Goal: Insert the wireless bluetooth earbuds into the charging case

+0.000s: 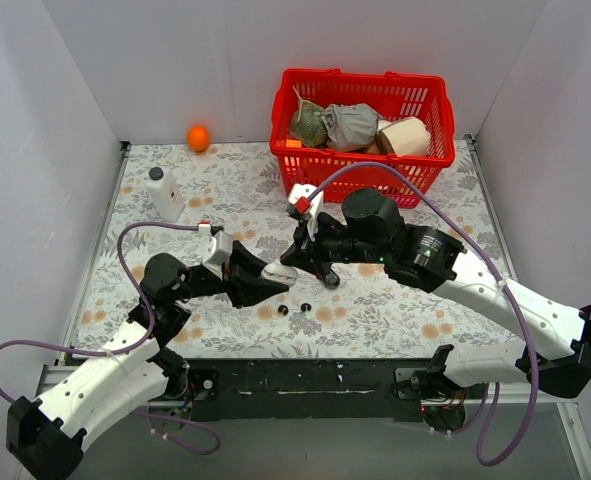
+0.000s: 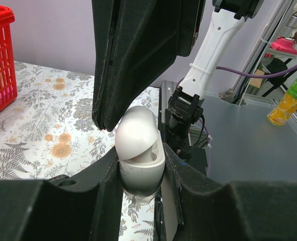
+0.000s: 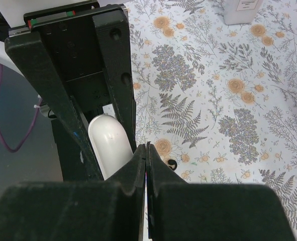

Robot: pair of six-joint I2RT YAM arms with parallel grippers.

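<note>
The white charging case (image 1: 278, 273) is held in my left gripper (image 1: 260, 282); in the left wrist view the case (image 2: 140, 165) has its lid tilted at the top, close under the right gripper's fingers. My right gripper (image 1: 291, 258) is shut beside the case, with nothing visible between its fingertips; in the right wrist view the case (image 3: 109, 143) sits just left of them. Two small black earbuds (image 1: 283, 309) lie on the patterned mat below the grippers.
A red basket (image 1: 287, 105) with bags and other items stands at the back. A white bottle (image 1: 164, 197) and an orange (image 1: 198, 137) are at back left. A dark object (image 1: 332, 280) lies right of the grippers. The mat's front is mostly clear.
</note>
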